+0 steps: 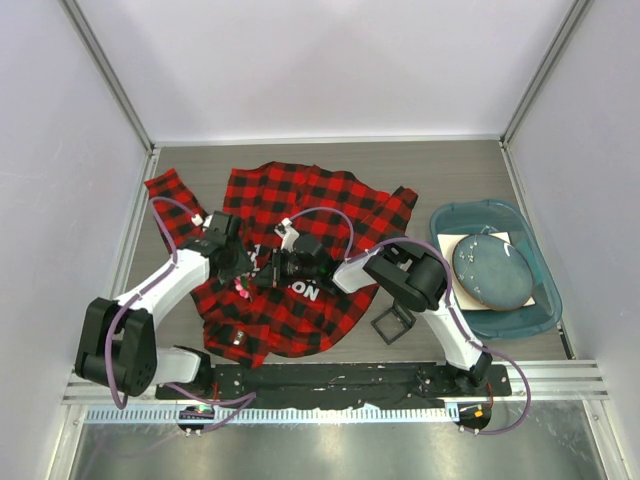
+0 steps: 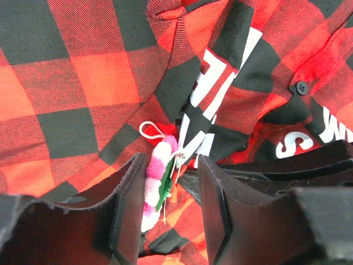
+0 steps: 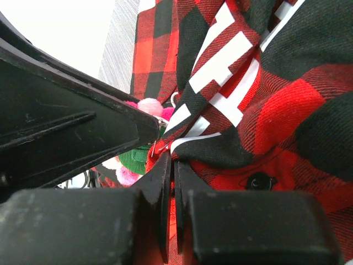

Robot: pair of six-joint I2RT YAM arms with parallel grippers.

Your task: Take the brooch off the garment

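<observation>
The red and black plaid garment point(image 1: 300, 190) lies spread on the table with white letters across it. A pink and white fluffy brooch point(image 2: 157, 171) with a green part and a small metal pin sits on the cloth. My left gripper stands open above it, its fingers point(image 2: 128, 193) apart with the brooch in the gap, nearer the left finger. Just right of the brooch, my right gripper is shut on a fold of the garment. In the right wrist view, the left gripper's dark finger partly hides the brooch point(image 3: 132, 162).
A teal bin point(image 1: 545, 300) stands at the right, with a round dark object point(image 1: 492, 270) on a white board inside. A small dark frame point(image 1: 393, 323) lies near the table's front. Bare table shows at the back and front right.
</observation>
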